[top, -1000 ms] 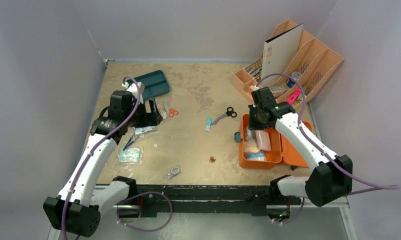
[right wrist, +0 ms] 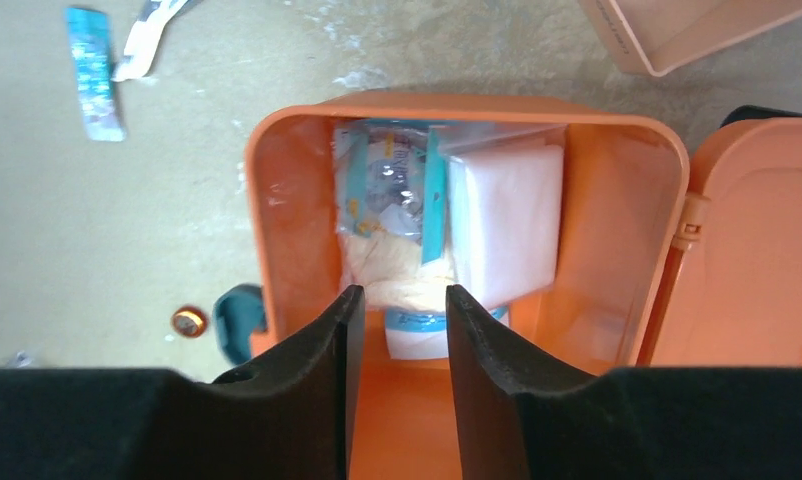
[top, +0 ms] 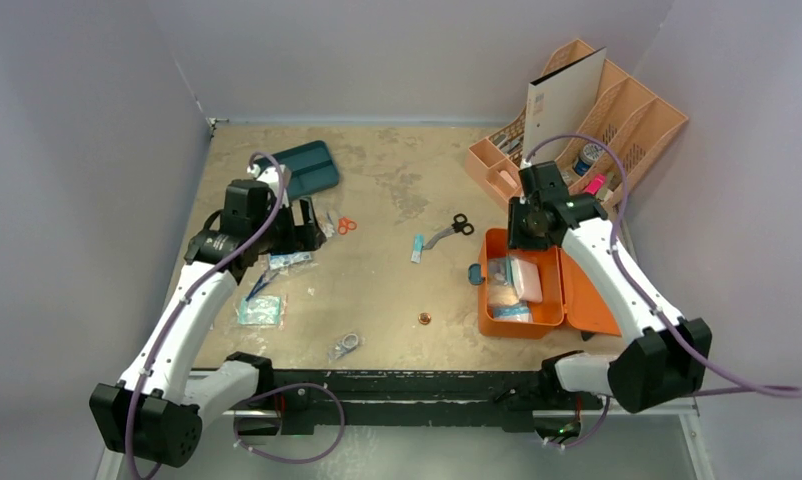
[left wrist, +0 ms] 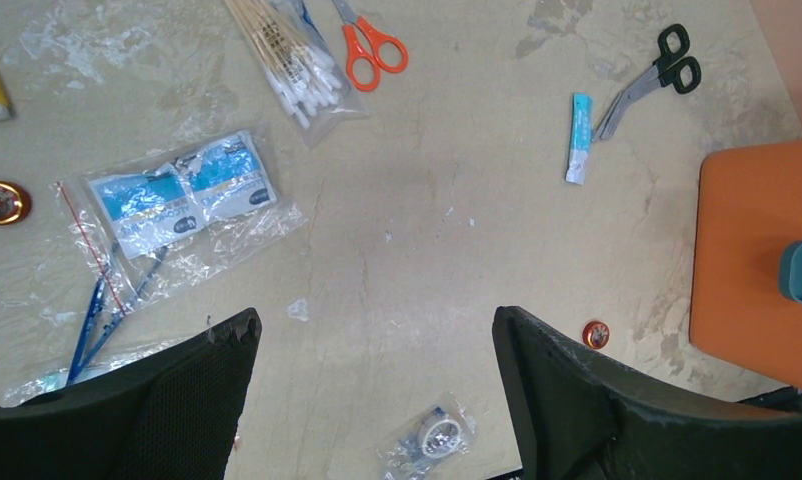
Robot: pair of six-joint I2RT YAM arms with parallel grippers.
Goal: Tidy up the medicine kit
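Note:
The orange medicine box (top: 485, 328) is open at the right. Inside it, in the right wrist view, are a clear bag with blue edging (right wrist: 389, 185), a white pad pack (right wrist: 509, 225), a beige roll (right wrist: 392, 265) and a white-and-blue packet (right wrist: 417, 338). My right gripper is over the box, its fingers partly apart with nothing between them. Over the table's left side, my left gripper stands open and empty. Below it lie bagged blue packets (left wrist: 182, 190), cotton swabs (left wrist: 295, 62), orange-handled scissors (left wrist: 375, 52) and a bagged tape roll (left wrist: 432, 437).
Black-handled scissors (top: 447, 231) and a small blue packet (top: 417, 249) lie left of the box, with a small round tin (top: 424, 318) nearer the front. A peach organizer (top: 652, 120) stands behind. A green tray (top: 312, 167) sits at the back left. The table's middle is clear.
My right gripper has shifted slightly back and right over the box, uncovering more of its contents. The clear bag at the box's back left shows more plainly. My left arm is nearly still.

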